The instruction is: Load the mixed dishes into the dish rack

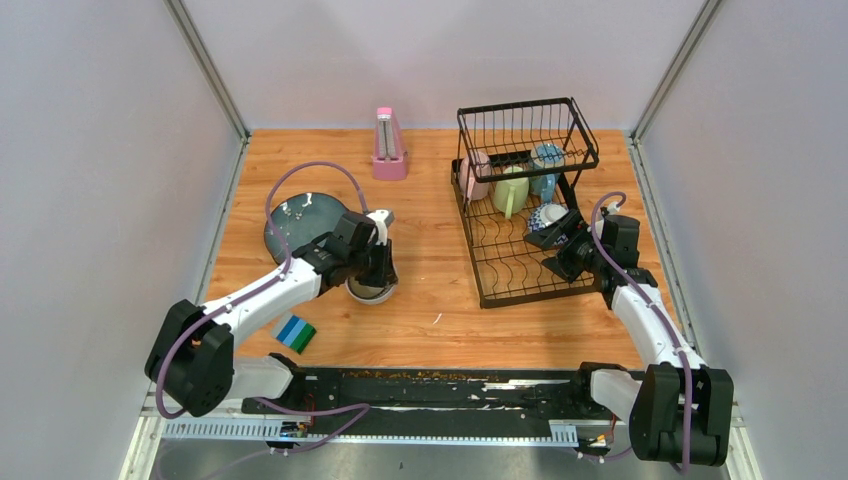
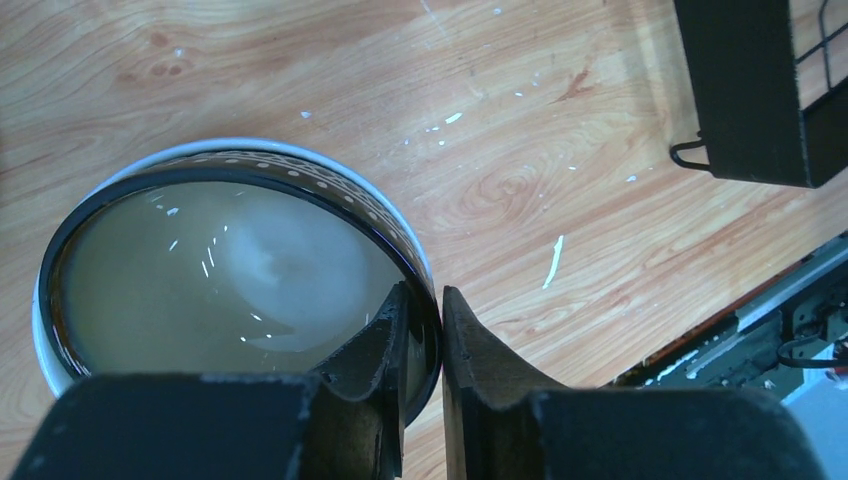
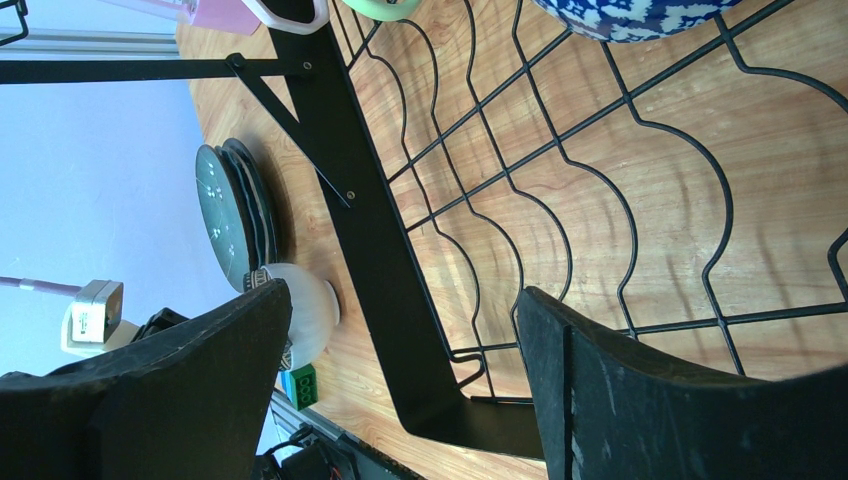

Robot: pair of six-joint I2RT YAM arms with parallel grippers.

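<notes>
My left gripper is at the right rim of a dark-rimmed bowl [image 2: 220, 280] nested in a white one [image 1: 362, 298], its fingertips close together on either side of that rim. Whether they grip it is unclear. My right gripper is apart-fingered over the empty front of the black rack [image 3: 340, 240]. The rack holds pink [image 1: 475, 183], green [image 1: 508, 195] and blue [image 1: 543, 186] mugs and a blue-patterned bowl [image 3: 640, 18]. Dark plates [image 1: 295, 215] lie stacked left of the bowls.
A pink metronome-like object [image 1: 389, 150] stands at the back. A striped block [image 1: 295, 332] lies at the front left. The table between bowls and rack [image 1: 430, 250] is clear.
</notes>
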